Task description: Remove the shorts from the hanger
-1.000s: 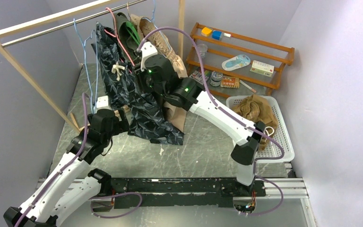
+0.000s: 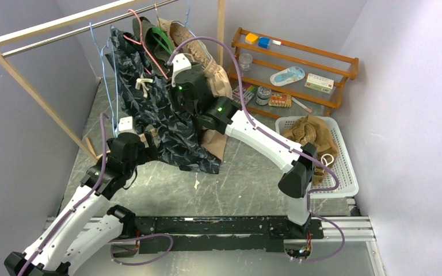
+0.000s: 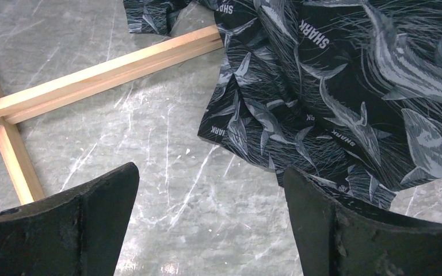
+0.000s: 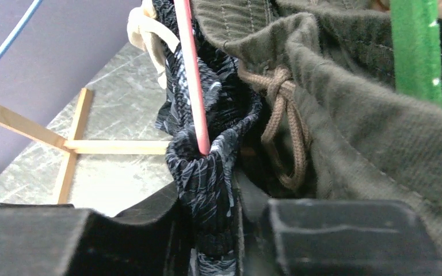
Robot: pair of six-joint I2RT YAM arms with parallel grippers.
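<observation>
The black shorts with grey shark print point(image 2: 175, 123) hang from a pink hanger point(image 2: 144, 41) on the rail. In the right wrist view, the hanger's pink end point(image 4: 191, 75) reaches into the bunched waistband point(image 4: 204, 178). My right gripper has its fingers point(image 4: 334, 236) on both sides of that waistband, the cloth between them. A cream drawstring point(image 4: 149, 29) dangles at the far side. Lower left, my left gripper stands open and empty below the shorts' hem point(image 3: 299, 149), over bare floor.
Olive shorts point(image 4: 374, 121) hang right beside the waistband, with a green hanger point(image 4: 417, 52). Empty blue hangers point(image 2: 108, 75) hang near the left arm. A wooden shelf point(image 2: 351, 66) and a white basket point(image 2: 350, 172) stand at right. The front floor is clear.
The pink hanger's lower end has swung slightly right toward my right gripper. The shorts' lower hem has shifted slightly left. My left arm has barely moved.
</observation>
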